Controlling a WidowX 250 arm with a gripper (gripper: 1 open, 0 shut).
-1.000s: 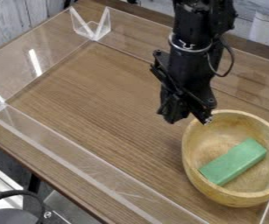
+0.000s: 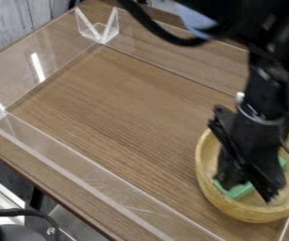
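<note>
My gripper (image 2: 249, 174) is down over a tan round bowl (image 2: 255, 212) at the lower right, its tip low inside it and blurred. A green block (image 2: 234, 188) lies in the bowl, largely hidden behind the gripper. I cannot see whether anything sits between the fingertips.
The wooden table (image 2: 109, 113) is clear at the centre and left. Clear acrylic pieces (image 2: 98, 28) stand at the back left, and clear strips run along the left side. A black cable shows at the lower left.
My gripper has moved down and to the right from above the bowl's back left into the bowl, now covering much of the green block.
</note>
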